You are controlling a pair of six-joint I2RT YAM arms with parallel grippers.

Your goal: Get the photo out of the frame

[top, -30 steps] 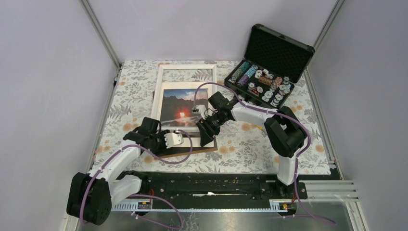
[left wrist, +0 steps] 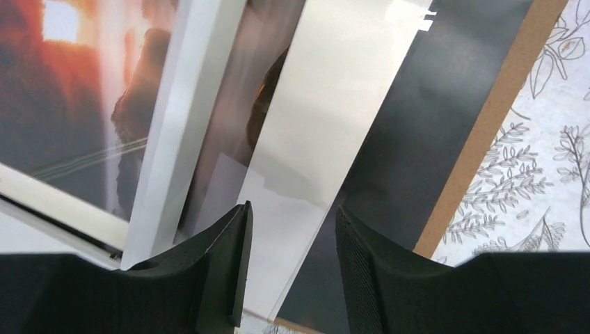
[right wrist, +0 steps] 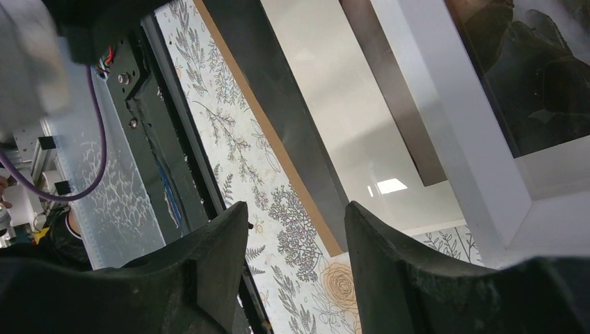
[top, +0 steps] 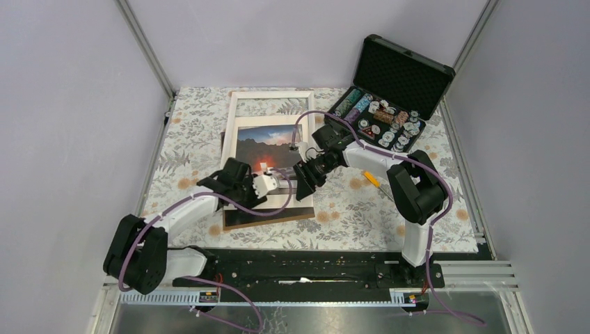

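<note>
The white frame [top: 232, 132] lies on the table, and its bar [left wrist: 182, 139] crosses the left wrist view. Inside its outline shows the sunset photo [top: 268, 147]. A pale mat strip and a dark backing with a brown edge stick out past the frame's near bar, also seen in the right wrist view as a white bar [right wrist: 452, 118]. My left gripper is part open above the mat strip, nothing held. On the other side, my right gripper stands part open over the backing's near corner, empty too.
A black open case of chips [top: 383, 115] stands at the back right. A yellow-handled tool [top: 372, 179] rests right of the frame, partly below the right arm. The patterned table is bare at the front right and left.
My left gripper has moved right and away from the table's front edge, across the lower part of the frame. My right gripper has shifted slightly to the right, uncovering more of the yellow tool.
</note>
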